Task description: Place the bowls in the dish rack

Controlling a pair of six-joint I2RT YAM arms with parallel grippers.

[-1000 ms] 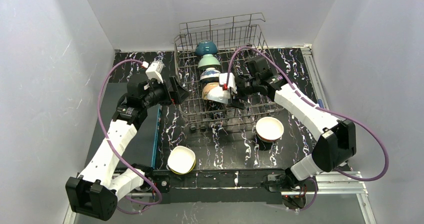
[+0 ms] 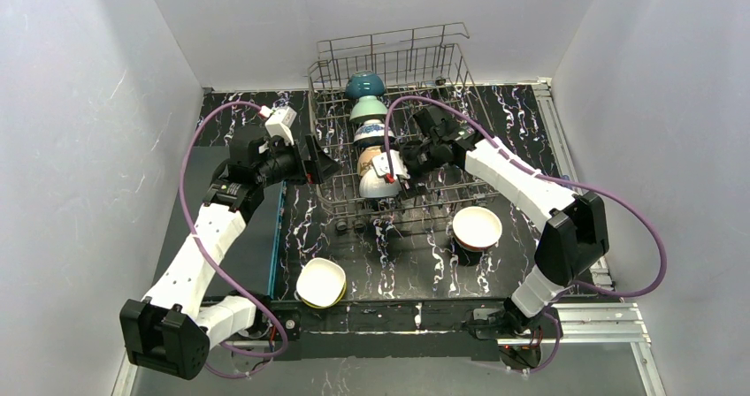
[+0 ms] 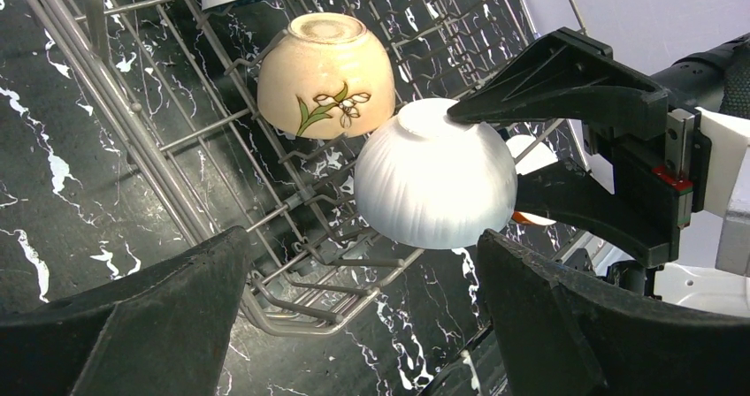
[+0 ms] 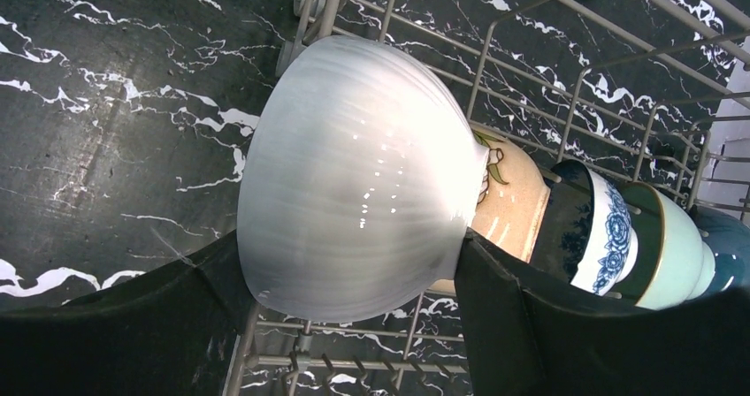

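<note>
Between the fingers of my right gripper, which stands open, is the white bowl (image 3: 433, 179). It rests at the near end of a row in the dish rack (image 2: 349, 210), tilted, its foot close to the orange flowered bowl (image 3: 327, 78). Behind that come the blue-and-white bowl (image 4: 610, 237), a pale green bowl (image 2: 368, 109) and a dark teal bowl (image 2: 364, 84). My left gripper is open and empty at the rack's left edge. A cream squarish bowl (image 2: 321, 282) and a round cream-topped bowl (image 2: 477, 227) sit on the counter in front.
Black marbled counter (image 2: 398, 268) lies clear between the two front bowls. Wire tines rise all along the rack, and a taller wire rail (image 2: 394, 38) bounds its back. A dark grey panel (image 2: 186, 210) lies at the left.
My right gripper and the white bowl have shifted left and toward the front, away from overlapping the orange bowl. The left arm moved slightly right.
</note>
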